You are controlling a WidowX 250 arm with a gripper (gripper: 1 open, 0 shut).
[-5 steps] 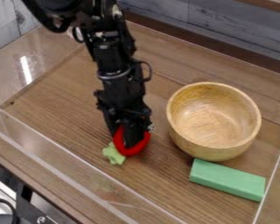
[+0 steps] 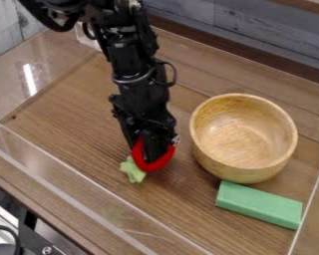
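Note:
A red object (image 2: 155, 157) with a pale green top (image 2: 135, 171), like a toy strawberry or pepper, lies on the wooden table (image 2: 69, 149). My black arm reaches down from the top, and the gripper (image 2: 145, 145) is right on the red object from above. Its fingers are partly hidden, so whether they grasp it cannot be told.
A tan bowl (image 2: 243, 129) stands to the right of the gripper. A green block (image 2: 259, 204) lies at the lower right. The table's left part is clear.
The gripper has shifted slightly over the red object, which has moved a little to the right since about a second ago.

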